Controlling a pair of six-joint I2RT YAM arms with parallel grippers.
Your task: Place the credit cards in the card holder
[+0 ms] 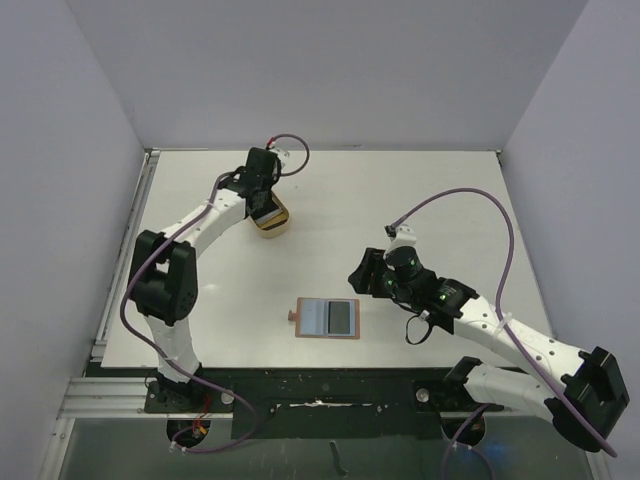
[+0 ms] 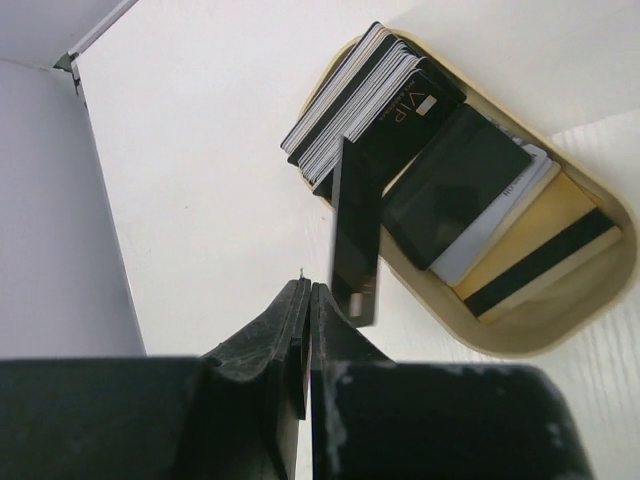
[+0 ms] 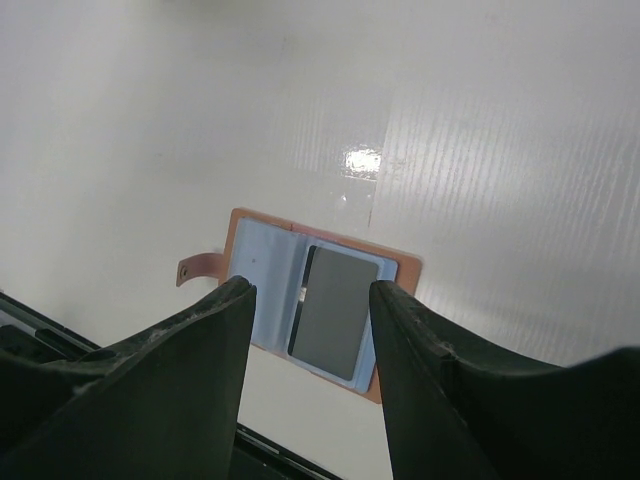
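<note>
In the left wrist view, a tan oval basket (image 2: 480, 338) holds several cards: a row on edge with a black VIP card (image 2: 408, 112) facing out, and flat ones including a yellow card (image 2: 535, 245). A blurred, tilted black card (image 2: 352, 235) overhangs the basket's near rim, just right of my left gripper, whose fingertips are shut; I see no card between them. Open on the table lies the card holder (image 1: 312, 316), brown-edged with light blue pockets and a dark grey panel (image 3: 335, 308). My right gripper is open and empty above it.
The holder's small brown strap (image 3: 203, 266) sticks out to its left. White table (image 1: 430, 200) lies clear at the back right and between basket and holder. Walls bound the table on the left, right and back.
</note>
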